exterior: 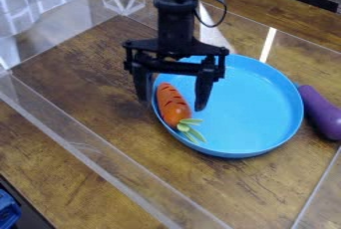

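An orange toy carrot (172,105) with pale green leaves lies along the left inside of a blue plate (246,118). My black gripper (174,94) hangs over it from above, its two fingers spread open on either side of the carrot's upper part, one at the plate's left rim, the other over the plate.
A purple toy eggplant (321,114) lies right of the plate. Clear plastic walls edge the wooden surface (74,94). A white object stands behind the arm, and a blue item (11,213) sits at the lower left. The left side is otherwise clear.
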